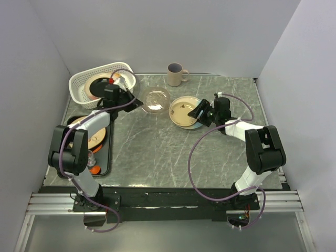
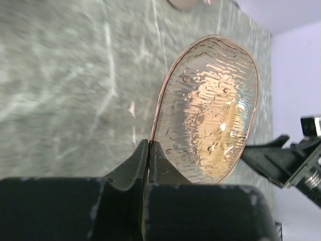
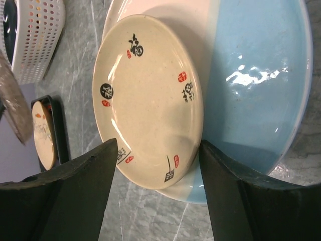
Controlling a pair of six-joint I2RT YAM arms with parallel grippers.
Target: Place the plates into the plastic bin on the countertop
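A clear, rippled plate [image 1: 156,100] is lifted at its rim by my left gripper, which is shut on it, left of the plate stack. In the right wrist view, a small cream plate with black characters and red seal marks lies on a larger pink-and-blue plate [image 3: 256,95]. Over the cream plate's near right edge my right gripper stands open, its fingers spread and not closed on the rim. The white plastic bin [image 1: 77,84] at the back left holds several plates, with a black plate [image 1: 98,87] on top, partly hidden behind the left arm.
A mug [image 1: 174,75] stands at the back, behind the plates. At the left, a black tray [image 1: 107,152] holds a cream plate and orange items, partly under the left arm. The counter's front middle is clear.
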